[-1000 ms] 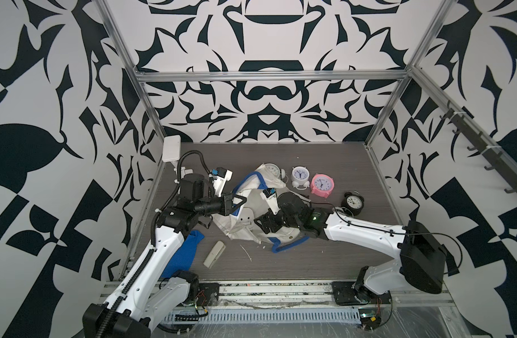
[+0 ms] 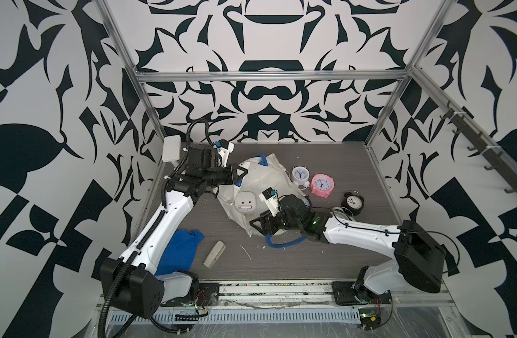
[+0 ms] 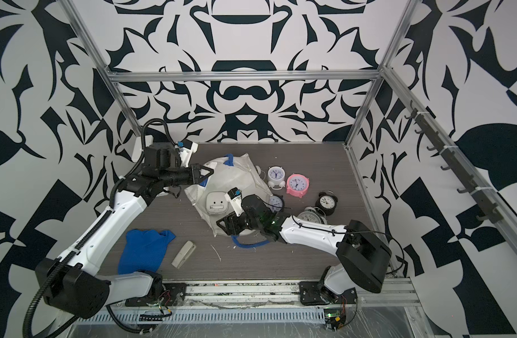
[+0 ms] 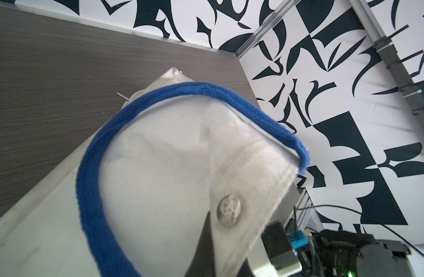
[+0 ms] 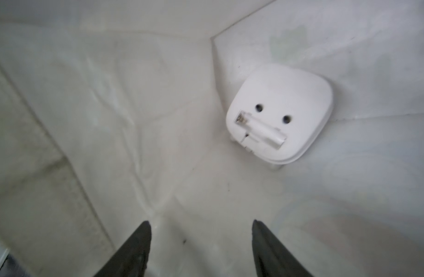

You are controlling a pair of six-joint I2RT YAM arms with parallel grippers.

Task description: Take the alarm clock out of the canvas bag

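A white rounded alarm clock [image 2: 245, 202] lies face down inside the canvas bag [image 2: 264, 177]. Its back, with two dark knobs and a battery slot, shows in the right wrist view, where the clock [image 5: 278, 113] rests against the bag's wall. My left gripper [image 2: 241, 172] is shut on the bag's raised edge; in the left wrist view the cloth by the snap button [image 4: 229, 210] runs between its fingers. At the bag's mouth, my right gripper is part open, nothing between its fingers, pointing inward and apart from the clock.
White [image 2: 300, 175], pink [image 2: 322, 184] and black [image 2: 353, 202] clocks stand right of the bag, close to my right arm. A blue cloth [image 2: 179, 252] and a beige block [image 2: 214, 254] lie at the front left. The front middle is mostly clear.
My left gripper has moved toward the back, drawing the bag's edge along and widening its mouth. The clock inside shows more fully from above. My right gripper has shifted only slightly.
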